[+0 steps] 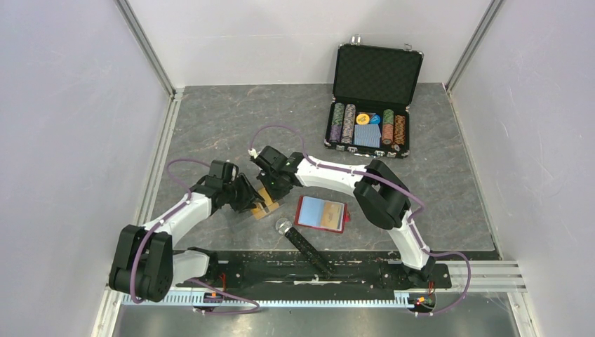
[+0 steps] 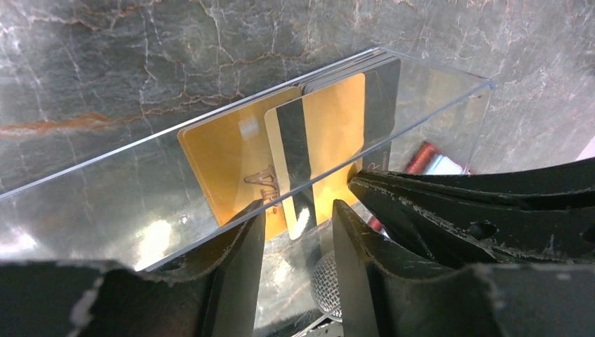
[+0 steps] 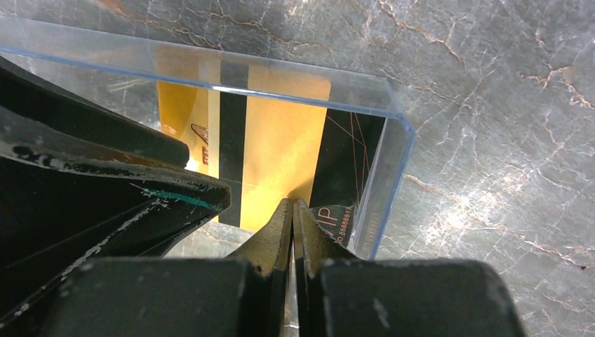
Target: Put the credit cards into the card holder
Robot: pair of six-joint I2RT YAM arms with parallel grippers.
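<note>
Gold and black credit cards (image 3: 281, 147) lie in a clear open box (image 3: 394, 165), a gold card with a black stripe (image 2: 337, 119) on top. My right gripper is shut, its tips down on that striped card near the box's end, with nothing showing between them. On the box's other side, my left gripper stands open, its tips at the near wall and nothing held between them. The red card holder (image 1: 344, 223) lies open to the right, a blue panel and a tan card showing inside. In the top view, the arms partly hide the box.
A microphone (image 1: 305, 246) lies between the box and the red holder, towards the front edge. An open black case of poker chips (image 1: 373, 130) stands at the back right. The grey tabletop (image 1: 231, 119) is clear behind the left arm.
</note>
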